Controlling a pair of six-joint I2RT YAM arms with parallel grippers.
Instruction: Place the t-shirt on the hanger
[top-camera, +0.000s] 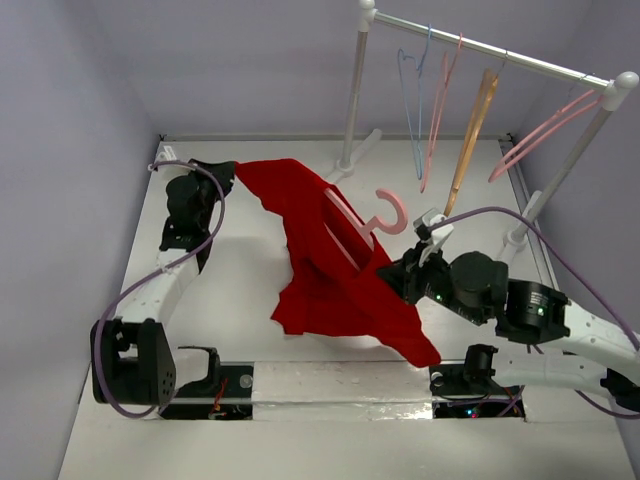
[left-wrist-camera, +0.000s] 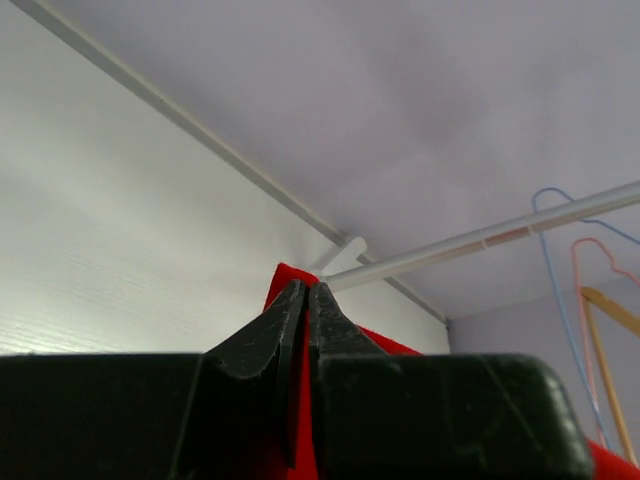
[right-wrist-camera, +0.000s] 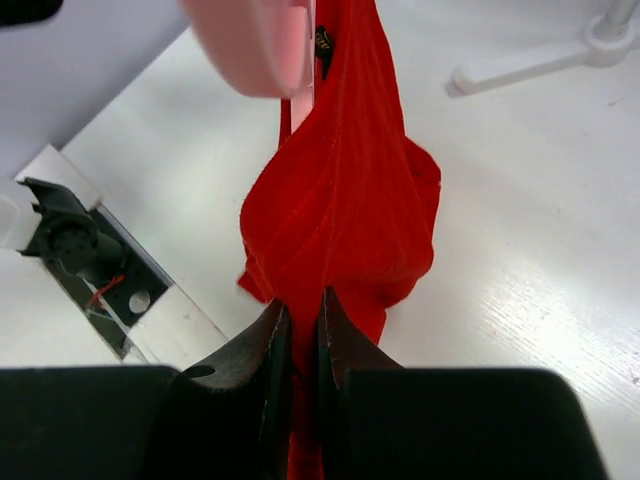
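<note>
Stretched between both arms in the top view is the red t-shirt (top-camera: 305, 235), its lower part hanging in folds. A pink hanger (top-camera: 385, 215) lies in the cloth, its hook standing out toward the upper right. My left gripper is shut on a corner of the shirt, and red cloth (left-wrist-camera: 283, 280) shows at its fingertips. On the shirt's other side, my right gripper is shut on gathered red fabric (right-wrist-camera: 340, 210). The hanger's pink body (right-wrist-camera: 270, 45) looms close above it in the right wrist view. How far the hanger reaches inside the shirt is hidden.
At the upper right stands a white rack with a rail (top-camera: 490, 48). From it hang a blue hanger (top-camera: 412, 100), a wooden hanger (top-camera: 470, 140) and pink ones. Bare table (top-camera: 235, 290) shows left of the shirt.
</note>
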